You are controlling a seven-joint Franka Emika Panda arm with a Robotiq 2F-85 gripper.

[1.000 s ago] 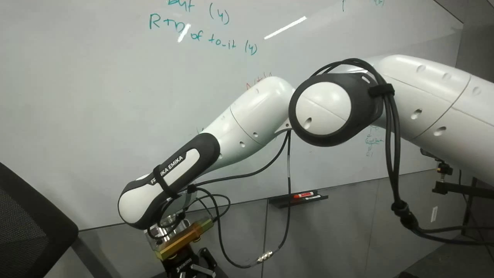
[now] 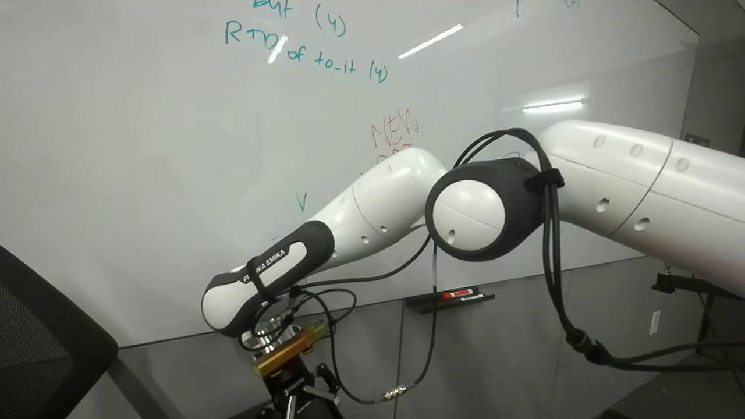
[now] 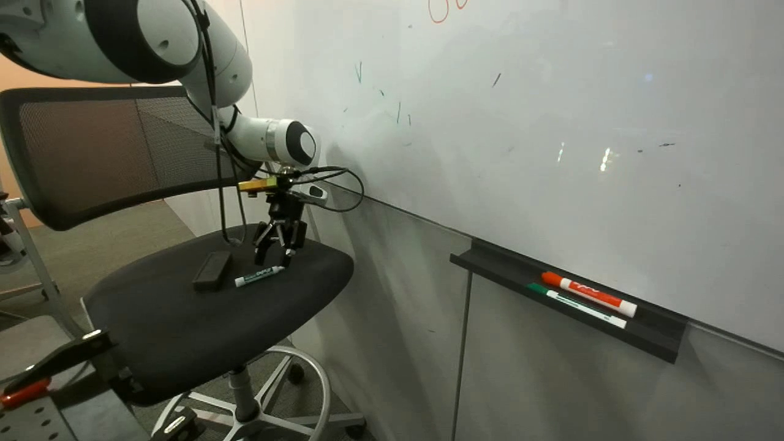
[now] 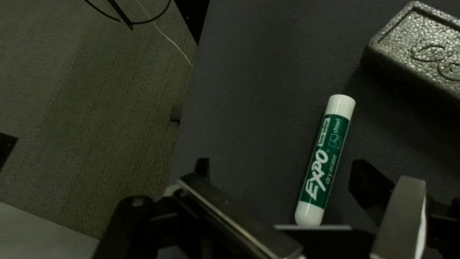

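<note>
On the dark chair seat (image 3: 169, 331) lies a green-and-white Expo marker (image 4: 324, 162), its lower end pointing toward my gripper. In the second exterior view the same marker (image 3: 258, 276) rests just below my gripper (image 3: 275, 258), which is open and points down at the seat. From the wrist, the fingers stand apart on either side of the marker's lower end, the left finger (image 4: 233, 216) and the right finger (image 4: 401, 216) both clear of it. Nothing is held. In the first exterior view the fingertips fall below the frame's edge.
A dark eraser block (image 4: 424, 49) sits beside the marker on the seat. The whiteboard tray (image 3: 661, 338) holds a red marker (image 3: 588, 293) and a slim green marker (image 3: 580, 307). The chair's backrest (image 3: 81, 154) rises behind the arm; the whiteboard (image 2: 139, 139) runs alongside.
In the first exterior view, the wrist and gripper have shifted right and slightly up, while the elbow has moved lower and to the left.
</note>
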